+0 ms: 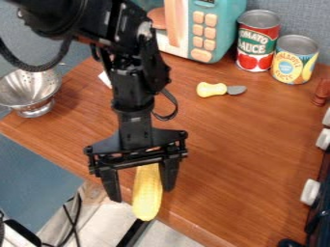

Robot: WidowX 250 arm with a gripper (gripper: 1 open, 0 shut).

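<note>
My black gripper point(141, 181) points down at the front edge of the wooden table, its two fingers on either side of a yellow corn cob point(147, 199). The cob stands out below the fingertips toward the table edge. Whether the fingers press on it is hard to tell.
A metal colander point(29, 89) sits at the far left. A toy microwave point(206, 27), a tomato sauce can point(257, 46), another can point(294, 60) and a small yellow-handled knife point(214, 89) are at the back. A black appliance point(317, 203) lines the right edge. The table's middle right is clear.
</note>
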